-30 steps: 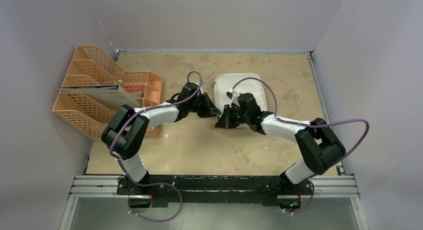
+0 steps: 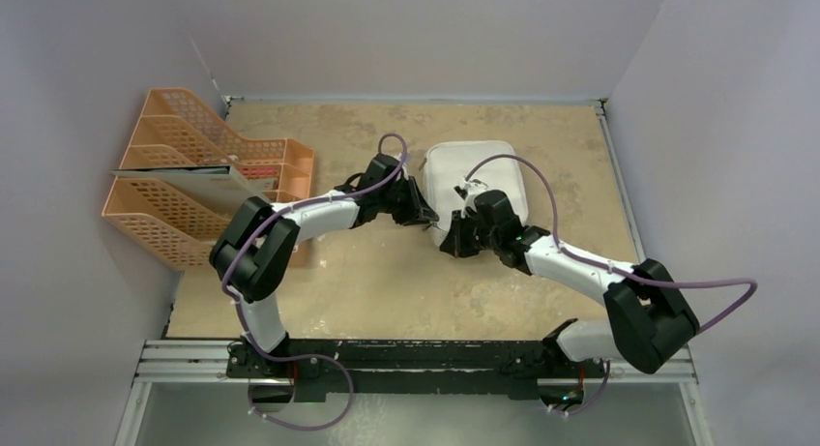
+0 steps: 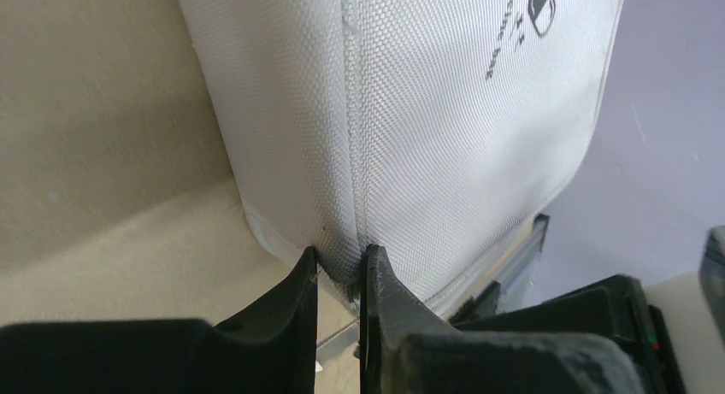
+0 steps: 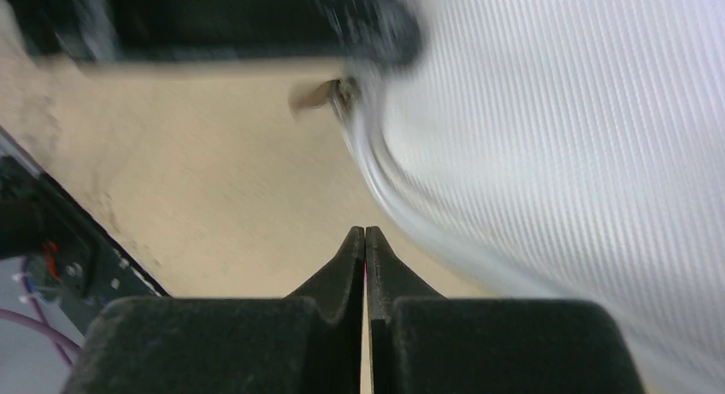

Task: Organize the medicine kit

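The white fabric medicine case (image 2: 508, 175) lies right of centre on the table. At its near left corner, my left gripper (image 2: 432, 221) faces my right gripper (image 2: 448, 245) at close range. In the left wrist view, the case's textured side (image 3: 282, 112) runs down to the left fingers (image 3: 295, 304). A narrow gap parts them, with the case's corner showing in it; whether they grip it cannot be told. The right wrist view is blurred: the right fingers (image 4: 342, 279) are shut, with nothing plain between them. A small brownish tab (image 4: 318, 95) sticks out from the case's edge.
An orange basket organizer (image 2: 145, 214) stands at the left wall, with a pale folder (image 2: 198, 185) lying across it. Bare tabletop (image 2: 387, 291) stretches in front of the case. Both forearms are close together over its near corner.
Both grippers and the white case have shifted a little to the right. The orange basket has stayed put.
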